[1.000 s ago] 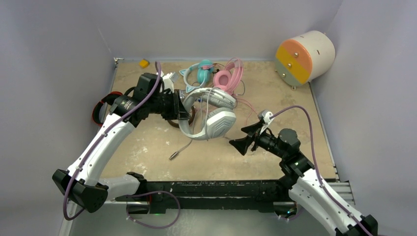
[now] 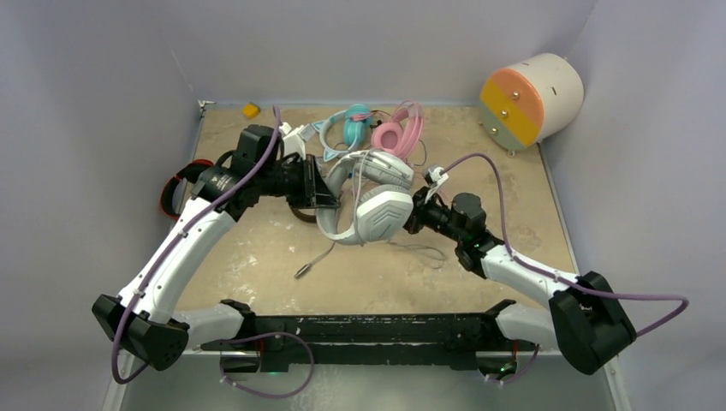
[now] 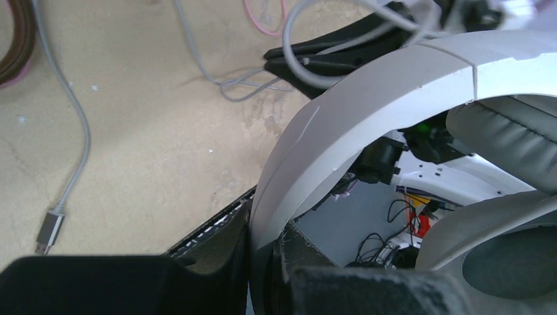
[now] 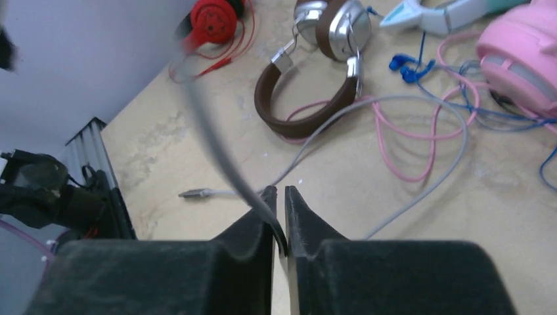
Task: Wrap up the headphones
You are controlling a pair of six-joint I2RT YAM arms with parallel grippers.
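Note:
The white headphones hang in the air at the middle, their band in my left gripper, which is shut on it. Their grey cable loops over them and trails to a plug on the table. Just right of the headphones is my right gripper, shut on the thin grey cable, which runs up from between its fingertips in the right wrist view.
Behind lie pink headphones, cyan cat-ear headphones, brown headphones and red ones. A drum-shaped box stands back right. The front of the table is fairly clear.
My right gripper has moved back and left to beside the headphones and has closed on the cable. The left gripper and headphones have shifted slightly right.

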